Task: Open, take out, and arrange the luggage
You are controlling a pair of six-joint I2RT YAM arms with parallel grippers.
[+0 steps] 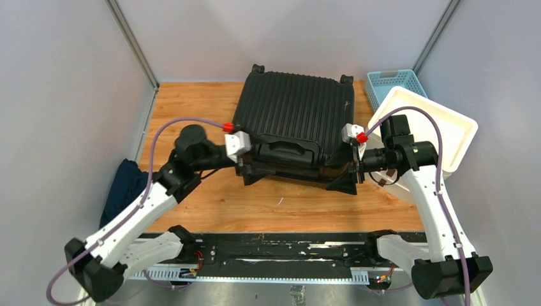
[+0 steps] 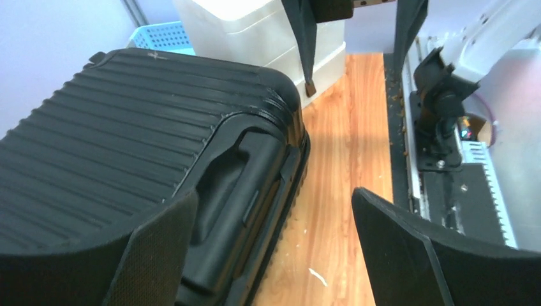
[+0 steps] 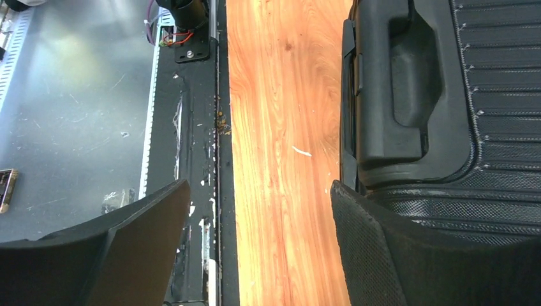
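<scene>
A black ribbed suitcase (image 1: 293, 105) lies flat on the wooden table, its recessed handle on the front side, also in the right wrist view (image 3: 408, 83). My left gripper (image 1: 252, 171) stands open at the suitcase's front left corner; its fingers frame the handle side and bare wood in the left wrist view. My right gripper (image 1: 341, 175) is open at the front right corner, its fingers (image 3: 376, 255) either side of the table's edge and suitcase side. Nothing shows between either pair of fingers.
A white lidded box (image 1: 427, 127) and a blue basket (image 1: 392, 80) stand at the right. A dark blue cloth (image 1: 120, 191) lies at the left. Bare wood (image 1: 274, 210) runs in front of the suitcase.
</scene>
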